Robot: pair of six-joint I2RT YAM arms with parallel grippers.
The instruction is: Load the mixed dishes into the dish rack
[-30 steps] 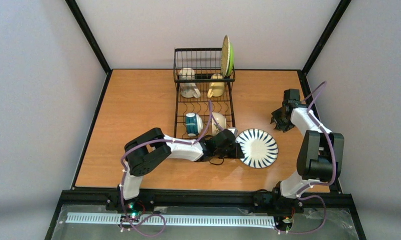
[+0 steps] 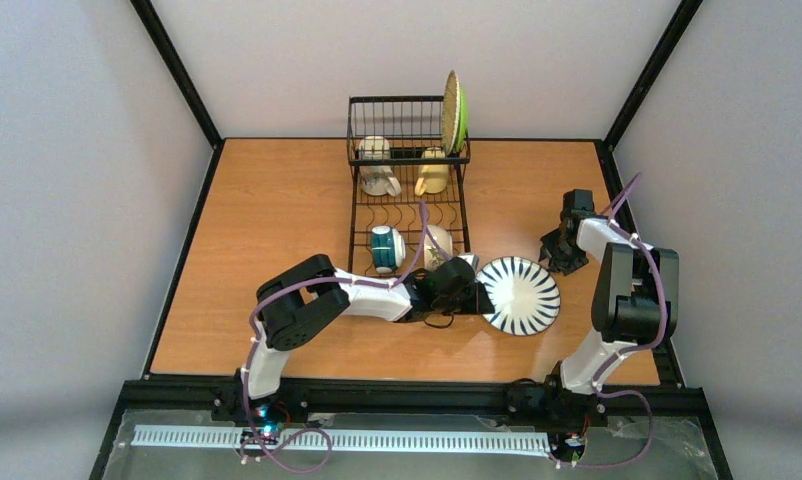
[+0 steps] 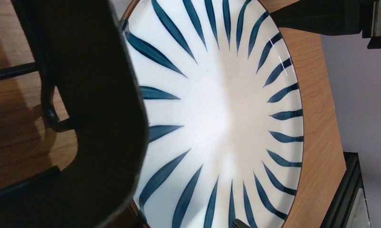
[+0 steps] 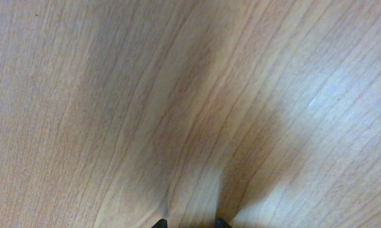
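A white plate with blue rays point(image 2: 519, 297) lies flat on the table, right of the rack. My left gripper point(image 2: 488, 299) is at its left rim, open; in the left wrist view its dark body covers that side of the plate point(image 3: 226, 114). Near the plate's back right edge is my right gripper point(image 2: 545, 262). Its two small tips show apart at the bottom of the right wrist view, with only bare wood beyond them. The black dish rack point(image 2: 352, 215) holds a white mug point(image 2: 375, 150), a yellow mug point(image 2: 432, 177), a teal cup point(image 2: 383, 249), a cream cup point(image 2: 438, 243) and upright green-edged dishes point(image 2: 455, 115).
The left arm point(image 2: 372, 298) reaches across the table just in front of the rack, close to the cream cup. Free wood lies left of the rack and behind the plate. A black frame point(image 2: 417, 382) borders the front edge.
My right gripper has moved slightly left and forward, closer to the plate. The left gripper and the plate have shifted a little to the right. The dishes in the rack look the same.
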